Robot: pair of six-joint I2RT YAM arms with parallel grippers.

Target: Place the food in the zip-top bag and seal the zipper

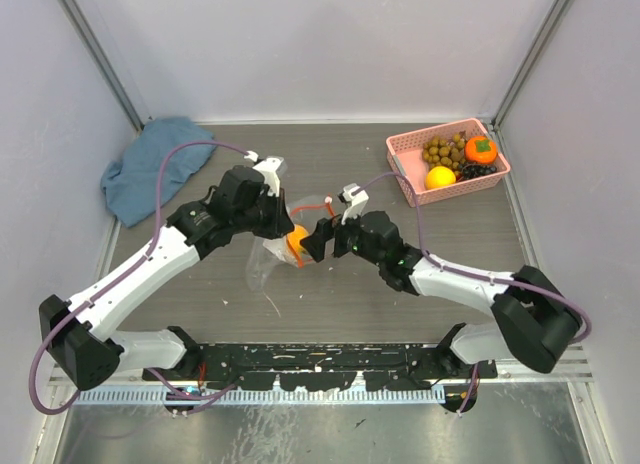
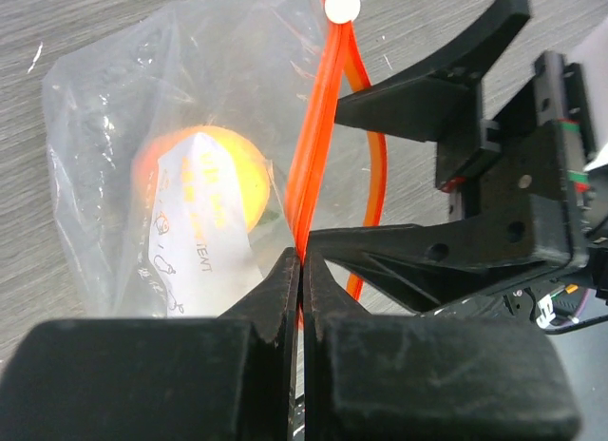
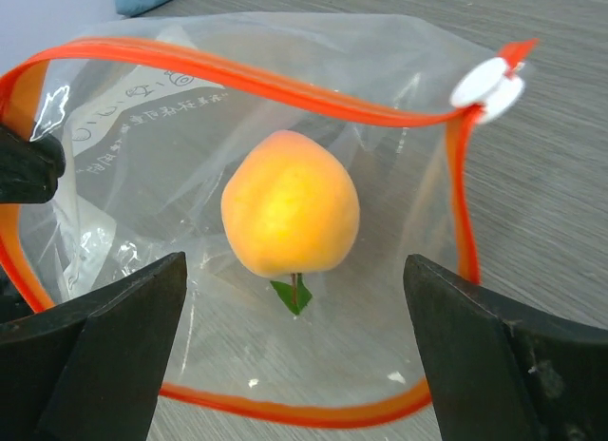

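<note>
A clear zip top bag (image 3: pixel 380 51) with an orange zipper rim gapes open toward my right gripper. Inside it lies an orange-yellow peach with a small green leaf, also visible through the plastic in the left wrist view as a peach (image 2: pixel 237 170). My left gripper is shut on the orange rim at one side of the bag mouth. The white zipper slider (image 2: pixel 342 4) sits at the rim's far end. My right gripper stands open at the mouth, nothing between its fingers.
A pink basket (image 1: pixel 412 169) at the back right holds grapes, a yellow fruit (image 1: pixel 440 177) and an orange persimmon (image 1: pixel 481 149). A blue cloth (image 1: pixel 155 169) lies at the back left. The table between basket and bag is clear.
</note>
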